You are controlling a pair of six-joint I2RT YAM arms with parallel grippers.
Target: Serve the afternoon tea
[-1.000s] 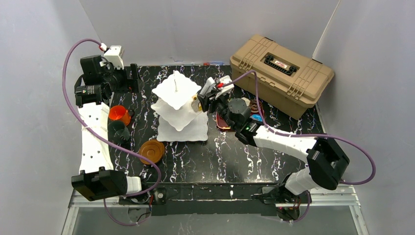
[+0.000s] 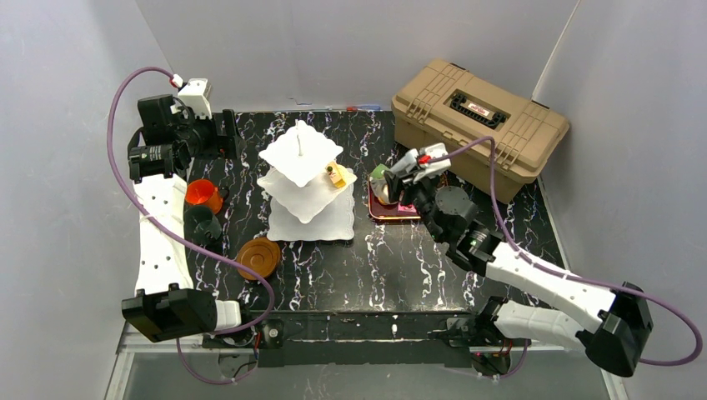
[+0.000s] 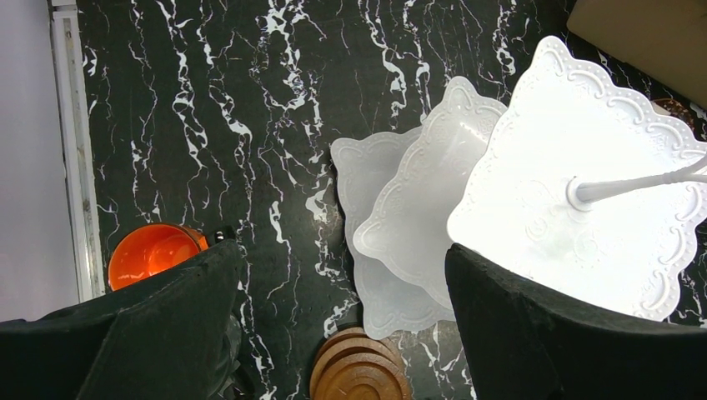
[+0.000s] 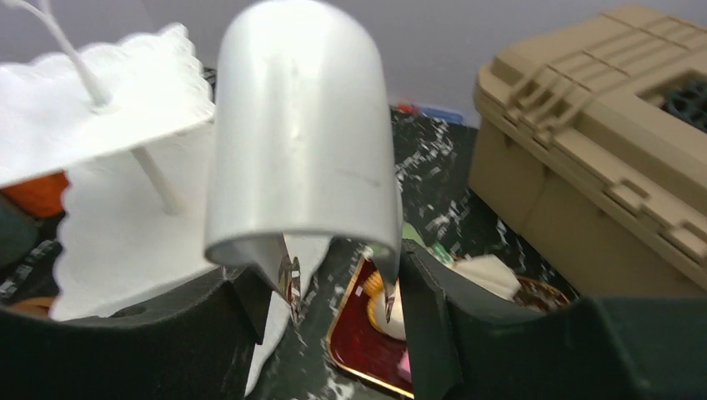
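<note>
A white three-tier stand (image 2: pixel 298 154) is at the table's centre, a yellow pastry (image 2: pixel 336 175) on its middle tier. My left gripper (image 2: pixel 227 133) hangs open over the back-left table, left of the stand, nothing between its fingers. My right gripper (image 2: pixel 392 183) is over the red tray (image 2: pixel 388 212) of pastries, right of the stand, its fingers apart; white-and-metal tongs (image 4: pixel 300 142) sit in front of it in the right wrist view, their tips over the tray.
An orange mug (image 2: pixel 202 193), a dark cup (image 2: pixel 200 223) and wooden coasters (image 2: pixel 257 258) line the left. A tan case (image 2: pixel 479 125) fills the back right. The front middle is clear.
My right gripper, with the tongs, has moved right from beside the stand's middle tier to over the tray, uncovering the yellow pastry. The left arm is still.
</note>
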